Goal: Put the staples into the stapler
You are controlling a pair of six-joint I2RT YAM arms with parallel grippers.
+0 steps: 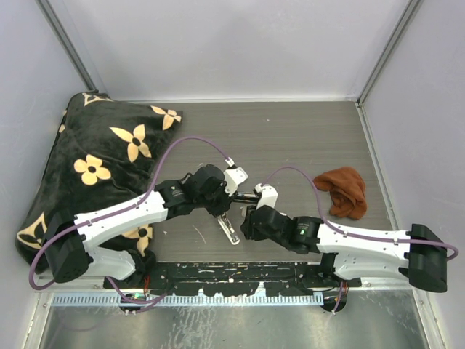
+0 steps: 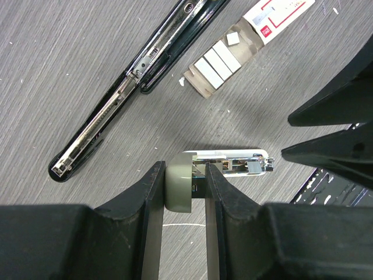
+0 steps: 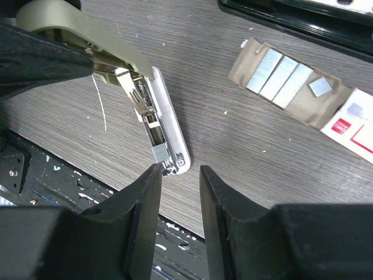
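The small white stapler (image 3: 172, 125) lies on the table, its cover raised and its metal channel exposed. My left gripper is shut on its pale grey-green cover (image 2: 178, 184). A short silver block (image 3: 160, 153), perhaps staples, sits in the channel near the front end. My right gripper is partly open just off that end, and nothing shows in its grip. In the left wrist view its two dark fingers (image 2: 326, 102) stand apart to the right of the stapler. The staple box (image 3: 320, 87) is open, with white-silver staple strips (image 3: 280, 79) inside.
A larger black stapler (image 2: 134, 76) lies opened out behind the staple box. Loose bits are scattered on the table. A brown cloth (image 1: 343, 192) lies at the right, and a dark flowered cushion (image 1: 91, 171) at the left. The back of the table is clear.
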